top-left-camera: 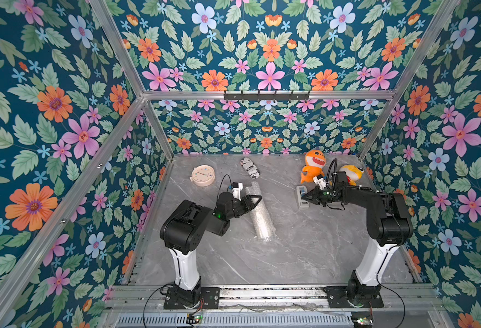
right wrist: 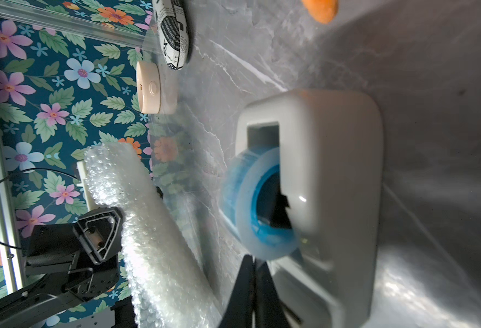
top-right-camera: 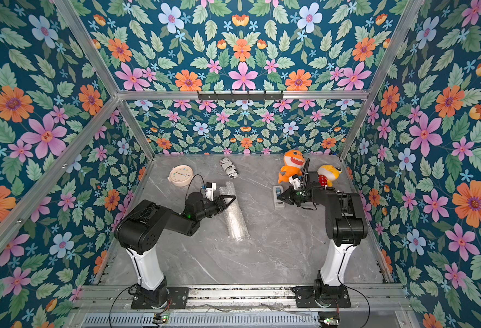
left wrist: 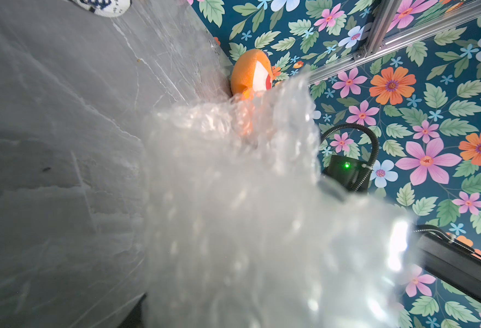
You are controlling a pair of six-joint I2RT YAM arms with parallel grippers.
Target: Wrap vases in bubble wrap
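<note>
A long clear bubble-wrap roll (top-left-camera: 264,224) lies slantwise in mid-table. My left gripper (top-left-camera: 257,200) is shut on this wrapped bundle around its middle. The bubble wrap (left wrist: 262,229) fills much of the left wrist view and hides most of that gripper. Whether a vase sits inside cannot be made out. To the right stands a white tape dispenser (right wrist: 339,164) with a blue-cored tape roll (right wrist: 254,199). Close at the dispenser's front my right gripper is shut, its black fingers together; no tape shows clearly between them.
Behind the bundle lies a black-and-white patterned object (top-left-camera: 249,167), with a pale round clock (top-left-camera: 202,175) to its left. An orange plush shark (top-left-camera: 312,166) and a yellow plush toy (top-left-camera: 352,173) sit at the back right. The front of the table is clear.
</note>
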